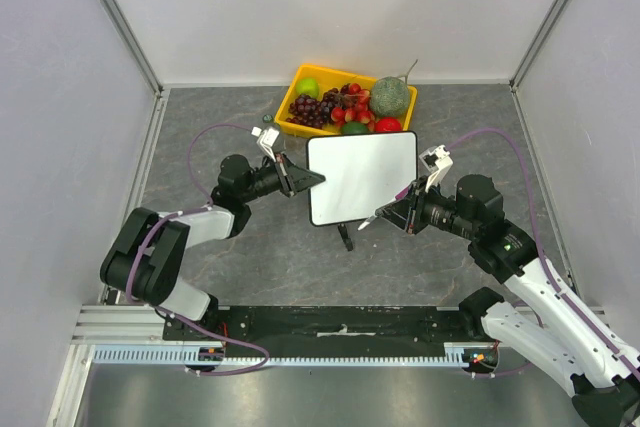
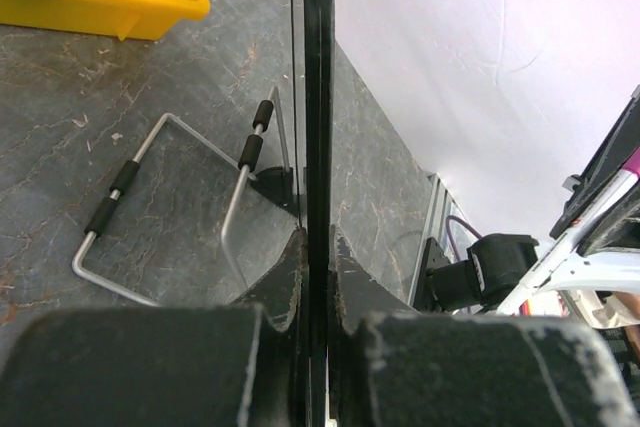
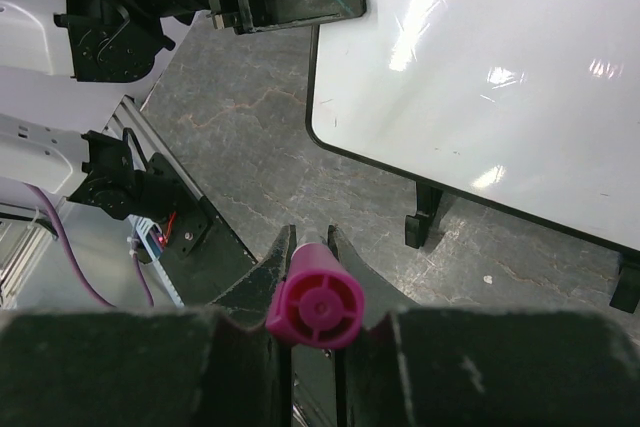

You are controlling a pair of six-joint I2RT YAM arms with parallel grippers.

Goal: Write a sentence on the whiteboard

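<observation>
In the top view a white, black-edged whiteboard (image 1: 345, 162) is in front of the fruit basket, its visible face blank. My left gripper (image 1: 318, 180) is shut on its left edge; in the left wrist view the board (image 2: 318, 77) appears edge-on between the fingers. My right gripper (image 1: 384, 213) is shut on a marker (image 1: 366, 223), whose pale end points down and left near the board's lower right. The marker's pink end (image 3: 318, 304) faces the camera in the right wrist view. Whether the marker touches the board cannot be told.
A wire stand (image 2: 232, 212) shows beside the board in the left wrist view, and a black foot (image 1: 345, 237) juts out below it. The yellow basket (image 1: 288, 128) of fruit lies behind. In front, the grey table (image 1: 300, 272) is clear.
</observation>
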